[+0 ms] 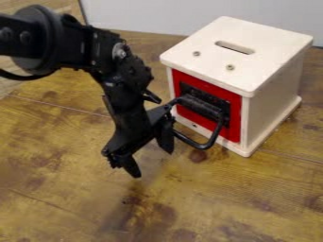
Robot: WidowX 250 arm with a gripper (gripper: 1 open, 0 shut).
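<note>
My black gripper [147,155] hangs low over the wooden floor, left of a white wooden box [273,107]. Its two fingers are spread apart, open, with nothing seen between them. The box has a red front panel [232,133] with a black inset and a black looped cable or handle [212,137] reaching out toward my wrist; whether it touches the arm I cannot tell.
The wooden floor [76,198] is clear in front and to the left of the box. A pale wall runs along the back. The box top has a slot and two small round fittings.
</note>
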